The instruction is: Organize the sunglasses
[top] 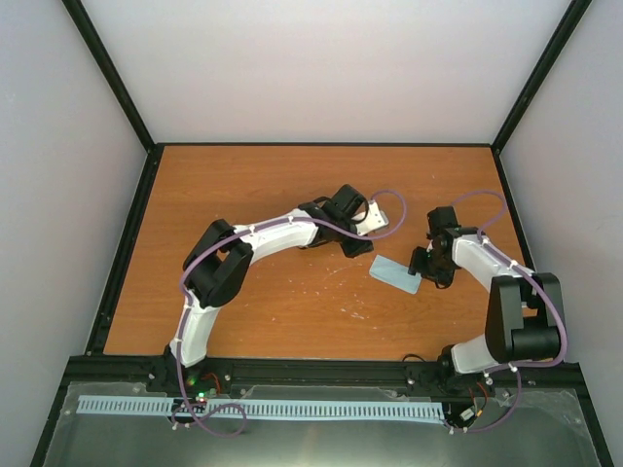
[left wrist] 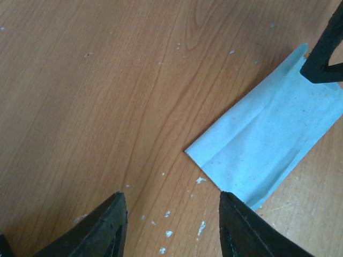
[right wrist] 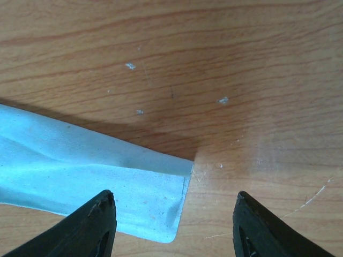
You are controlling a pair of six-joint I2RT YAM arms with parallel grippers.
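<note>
A pale blue cloth (top: 394,272) (left wrist: 262,134) (right wrist: 91,176) lies flat on the wooden table, long edges creased. In the left wrist view my left gripper stands open with bare wood between its fingers, just left of the cloth's near corner; from above it (top: 357,243) is up and left of the cloth. My right gripper is open above the cloth's right end (top: 421,263), nothing held. A dark piece of hardware at the top right of the left wrist view partly covers the cloth. No sunglasses can be made out.
The wooden table (top: 214,175) is clear at the back, left and front. Dark rails edge it, with pale walls beyond. Purple cables loop over both arms.
</note>
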